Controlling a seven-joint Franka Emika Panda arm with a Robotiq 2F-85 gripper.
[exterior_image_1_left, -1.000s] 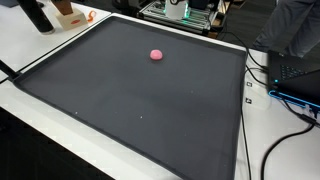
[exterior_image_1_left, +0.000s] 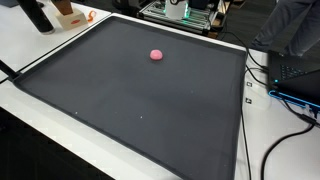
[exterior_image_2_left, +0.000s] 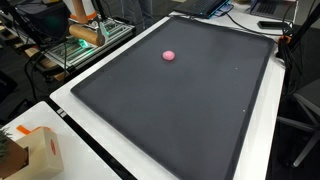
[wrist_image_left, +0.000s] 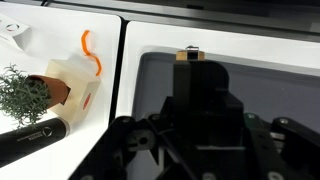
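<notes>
My gripper shows dark in the wrist view, over the far edge of the grey tray. It is shut on a small tan piece (wrist_image_left: 189, 56) with a dark top, seen at its fingertips; most of the gripper is dark and hard to make out. A pink round object (exterior_image_1_left: 156, 55) rests on the tray's dark surface toward its far side, and the same pink object (exterior_image_2_left: 168, 56) shows in exterior view 2. It does not appear in the wrist view. The gripper is not visible in either exterior view.
The wide grey tray (exterior_image_1_left: 130, 100) is otherwise bare. In the wrist view a potted plant (wrist_image_left: 25, 95), a cream box (wrist_image_left: 82, 88), a black cylinder (wrist_image_left: 30, 143) and an orange strip (wrist_image_left: 90, 52) sit left of it. A laptop (exterior_image_1_left: 295, 82) and cables lie at the right.
</notes>
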